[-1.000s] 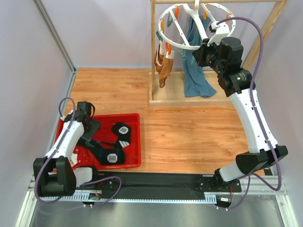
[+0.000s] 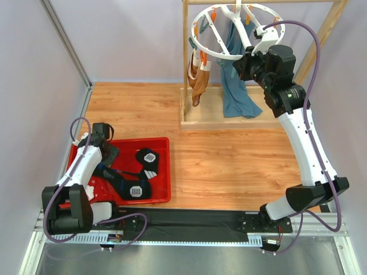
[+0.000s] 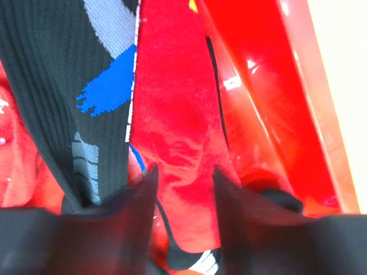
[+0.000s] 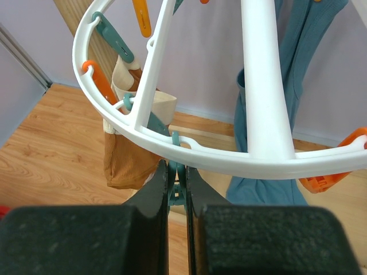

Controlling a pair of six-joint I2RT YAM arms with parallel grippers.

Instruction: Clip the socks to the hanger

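A white round hanger (image 2: 241,56) with clips holds brown socks (image 2: 202,80) and a teal sock (image 2: 238,97). My right gripper (image 2: 243,66) is up at the hanger, shut on a teal clip (image 4: 175,169) hanging from its rim. My left gripper is over the red tray (image 2: 160,195), fingers apart with no sock visibly between them. Below it lie dark socks (image 3: 63,103) with blue and grey patterns and red fabric (image 3: 183,114); more dark socks (image 2: 136,189) lie in the tray.
A wooden stand (image 2: 309,57) carries the hanger. The middle and right of the wooden table (image 2: 229,172) are clear.
My left arm has shifted very slightly over the tray. The right arm looks still.
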